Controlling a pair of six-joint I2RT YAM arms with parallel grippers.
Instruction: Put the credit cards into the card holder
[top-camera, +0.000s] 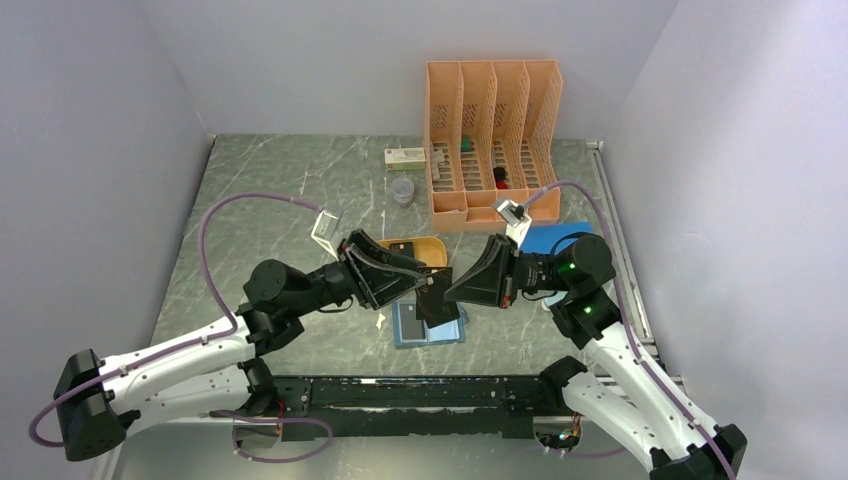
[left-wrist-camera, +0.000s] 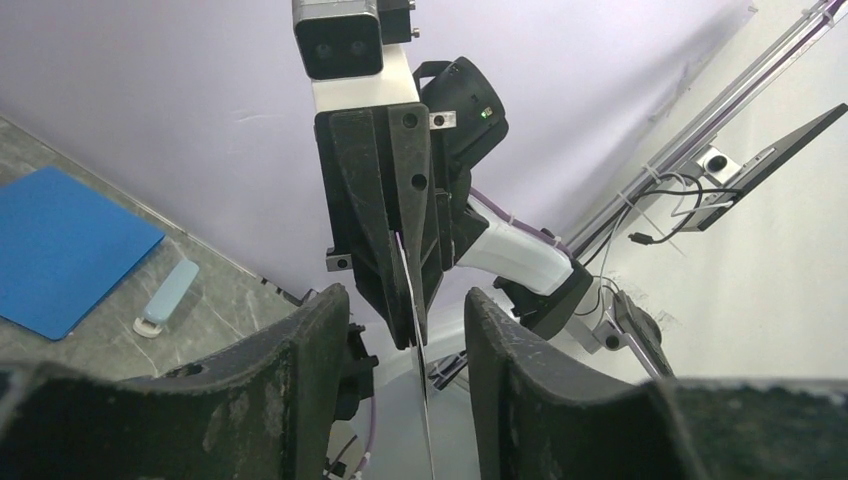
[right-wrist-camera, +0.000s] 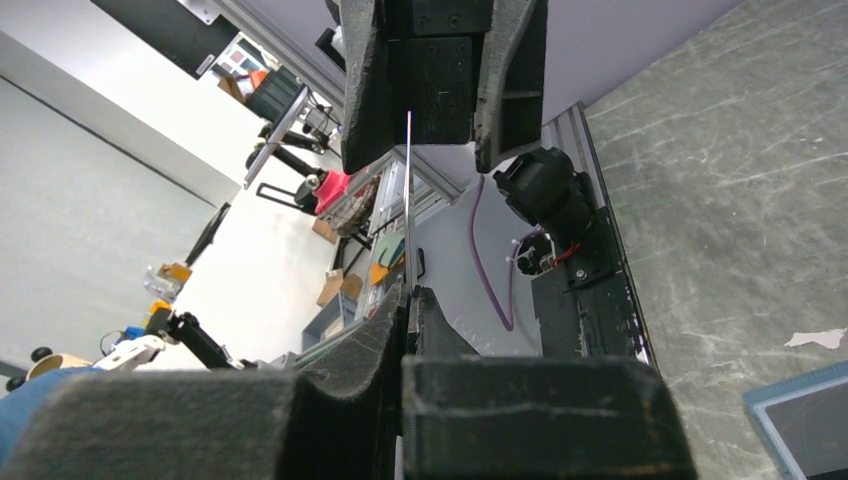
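A thin black card hangs in the air between the two arms, its right edge pinched by my right gripper, which is shut on it. From the left, my left gripper reaches the card's upper left edge with its fingers part open. In the left wrist view the card appears edge-on, lying in the gap between the left fingers, apart from both. The right wrist view also has the card edge-on, rising from the right fingertips. Below lies the blue-grey card holder on the table, partly covered by the card.
A yellow tray with a black card stands behind the holder. Further back are a orange rack, a small box and a clear cup. At right lies a blue mat. The table's left side is clear.
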